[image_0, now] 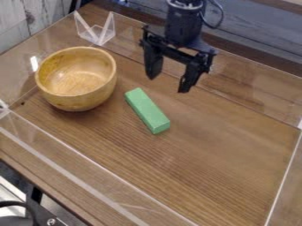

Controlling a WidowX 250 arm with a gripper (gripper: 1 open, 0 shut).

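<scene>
A black robot arm hangs from the top centre, its gripper (171, 71) over the wooden table, apart from the objects below. The gripper's fingers appear spread, with nothing seen between them. A green rectangular block (147, 111) lies on the table below and slightly left of the gripper. A round yellow wooden bowl (77, 81) stands at the left, and looks empty.
A clear plastic item (94, 28) sits at the back left. The right and front of the table (200, 177) are clear. A blue-grey wall runs behind, and a black cable shows at the lower left corner.
</scene>
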